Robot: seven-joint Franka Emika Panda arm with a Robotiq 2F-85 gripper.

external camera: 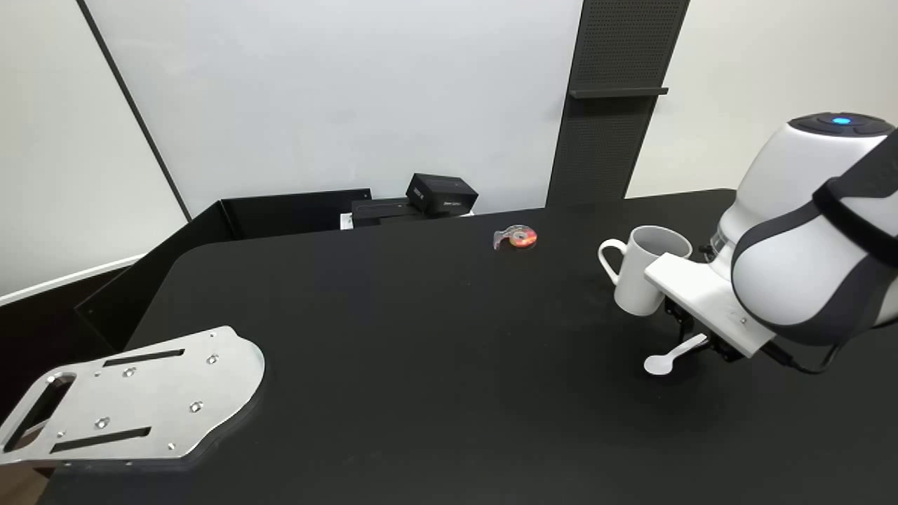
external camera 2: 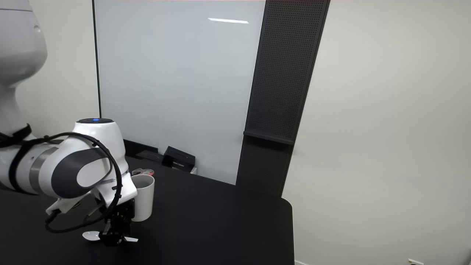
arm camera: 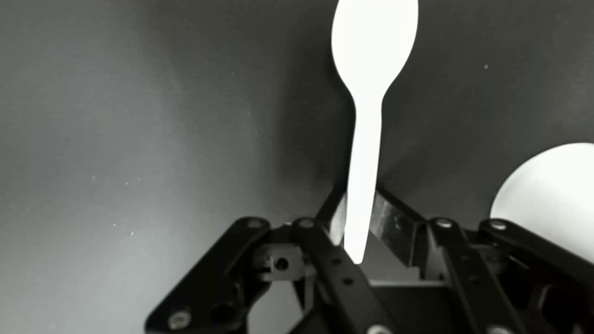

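Observation:
A white spoon [arm camera: 367, 117] runs up the wrist view, its bowl at the top edge and its handle between my fingertips. My gripper is shut on that handle, with a pad on either side of it. From the first exterior view, the spoon's bowl [external camera: 659, 365] pokes out to the left of my gripper [external camera: 708, 341], low over the black table. In the second exterior view both ends of the spoon [external camera 2: 91, 236] show past my gripper [external camera 2: 114, 238]. Whether the spoon still touches the table, I cannot tell.
A white mug [external camera: 637, 282] stands upright close beside my gripper, on its far side. Behind it lies a tape dispenser [external camera: 515, 237]. A metal plate [external camera: 160, 391] occupies the left front, and a black box [external camera: 442, 194] sits past the back edge. Mid-table is clear.

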